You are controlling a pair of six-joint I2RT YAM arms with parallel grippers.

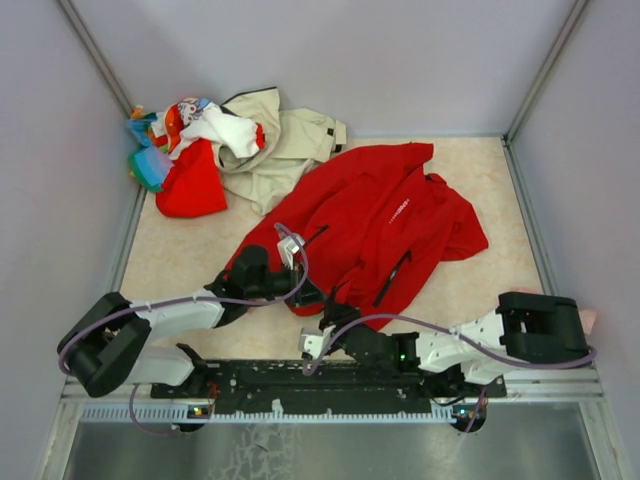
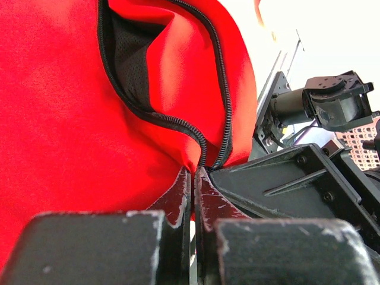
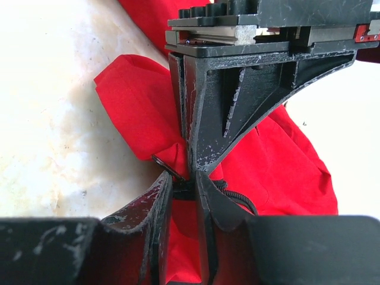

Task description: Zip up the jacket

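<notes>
The red jacket lies spread in the middle of the table. In the left wrist view my left gripper is shut on the jacket's lower front edge, where the two black zipper tapes converge. My right gripper is right beside it at that bottom end, its fingers close around the small dark zipper piece below the other gripper's black body. Whether it has closed on that piece is hard to tell. A short length of coiled zipper shows to the right of its fingers.
A pile of clothes, beige, red and multicoloured, lies at the back left. Bare table shows at left and right of the jacket. Walls bound the table at the sides and back.
</notes>
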